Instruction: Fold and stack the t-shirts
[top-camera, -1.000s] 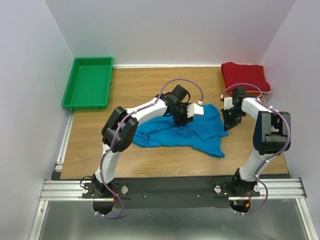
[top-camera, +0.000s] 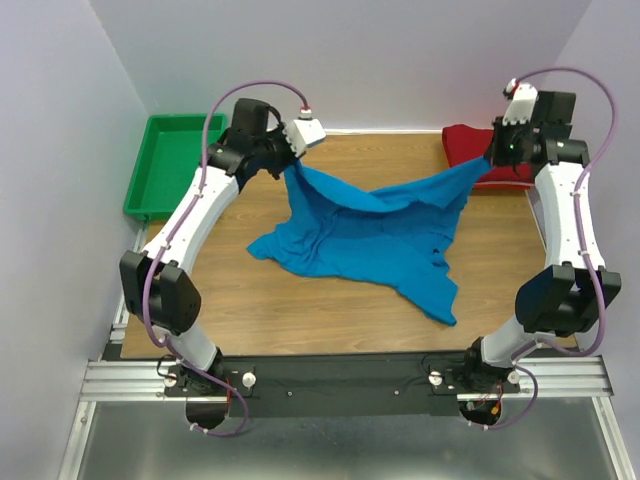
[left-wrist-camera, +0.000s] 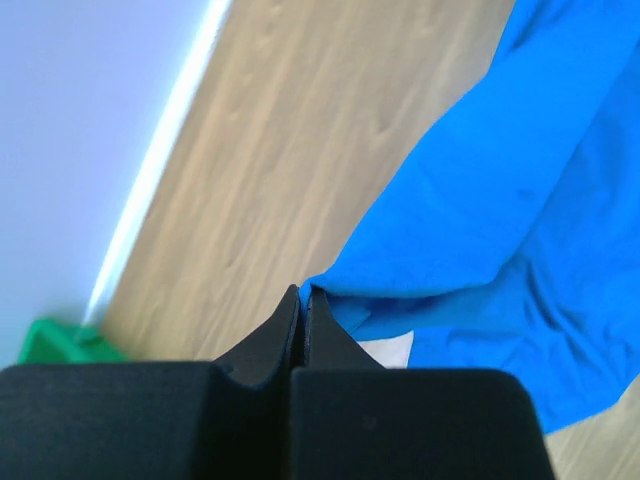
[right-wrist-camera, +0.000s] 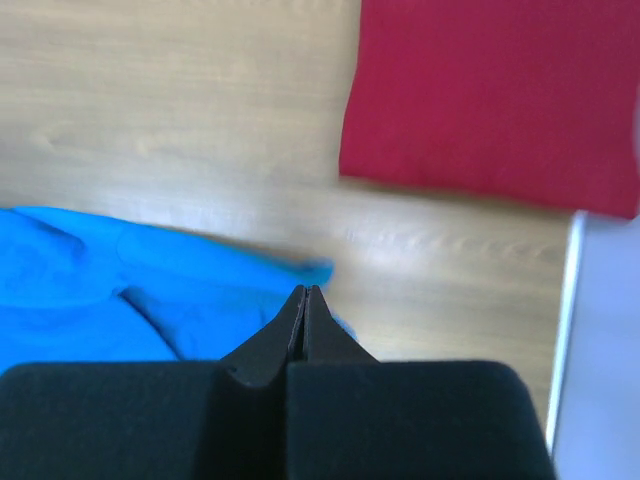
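A blue t-shirt (top-camera: 370, 235) hangs partly raised between my two grippers, its lower part spread over the wooden table. My left gripper is shut on a bunched edge of the shirt; the cloth runs from its fingertips up and right in the left wrist view. At the far right, my right gripper (top-camera: 490, 158) is shut, and the shirt's other corner tapers up to its tips in the top view. The right wrist view shows blue cloth (right-wrist-camera: 215, 265) reaching those tips, though the pinch itself is not clear there.
Behind the right gripper lies a folded red cloth (top-camera: 468, 146), close by. A green tray (top-camera: 145, 200) stands at the back left, near the left arm. Bare table (top-camera: 290, 325) shows in front of the shirt.
Both grippers have moved toward the back and spread apart, the left one to the left, the right one to the right. The shirt's back edge has risen and stretched between them.
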